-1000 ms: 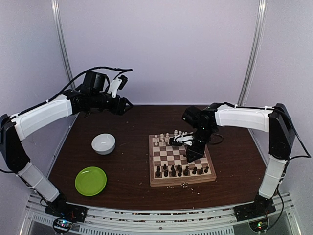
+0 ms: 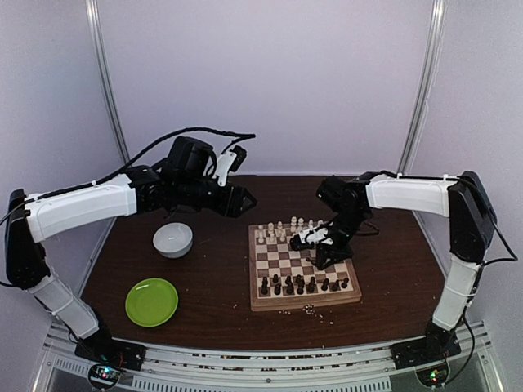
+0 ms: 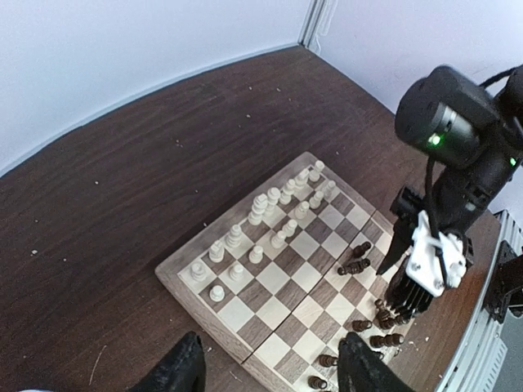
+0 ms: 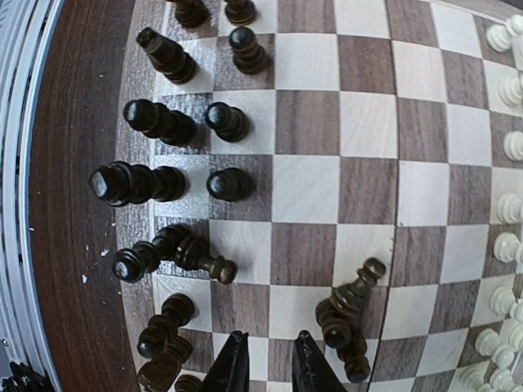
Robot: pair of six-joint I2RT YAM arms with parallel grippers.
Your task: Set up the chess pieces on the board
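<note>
The chessboard sits at the table's centre right. White pieces stand along its back side, dark pieces along the front, some close together or leaning, hard to tell which. A small group of dark pieces, some apparently lying, is in the board's interior. My right gripper hangs over the board just beside that group, its fingers apart with nothing seen between them. My left gripper is open and raised in the air left of the board, empty.
A white bowl and a green plate lie left of the board. The table behind and right of the board is clear. Small bits lie at the board's front edge.
My left gripper moved right and down. My right arm shifted right over the board. No piece visibly moved.
</note>
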